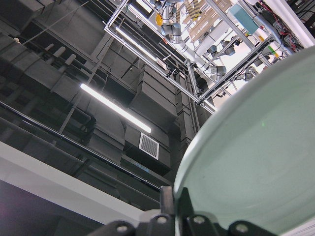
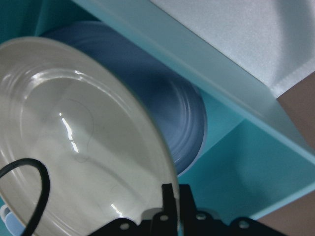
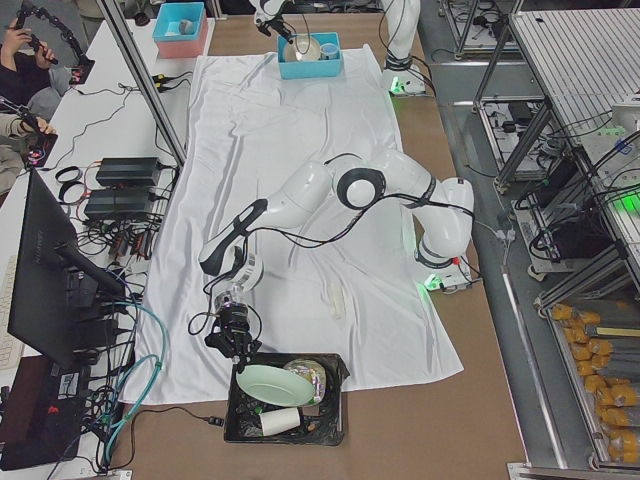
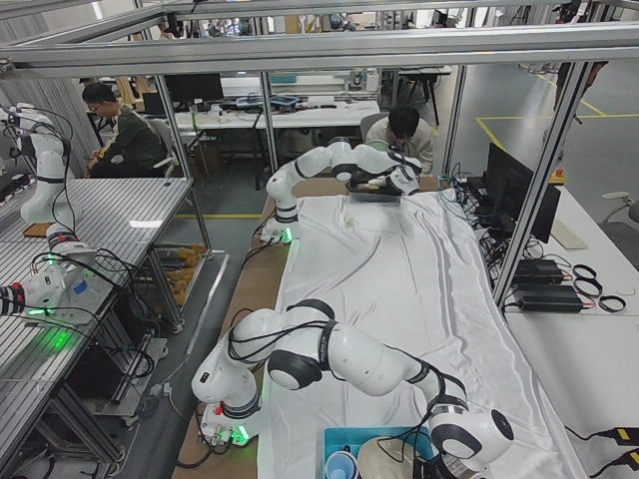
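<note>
A pale green oval plate (image 3: 272, 385) is tilted over the black crate (image 3: 332, 425), my left gripper (image 3: 243, 358) shut on its rim; the plate (image 1: 256, 147) fills the right of the left wrist view, the fingertips (image 1: 166, 199) at its edge. Also in the crate are a round item (image 3: 310, 372) and a white cylinder (image 3: 280, 422). At the far end, my right gripper is shut on the rim of a cream plate (image 2: 83, 137) in a turquoise bin (image 2: 241, 167), above a blue plate (image 2: 182, 118).
A white cloth (image 3: 280, 130) covers the table between crate and bin, with a thin pale object (image 3: 337, 300) on it. Monitor (image 3: 45, 280) and cables line one side; metal frames and a slatted bench stand on the other.
</note>
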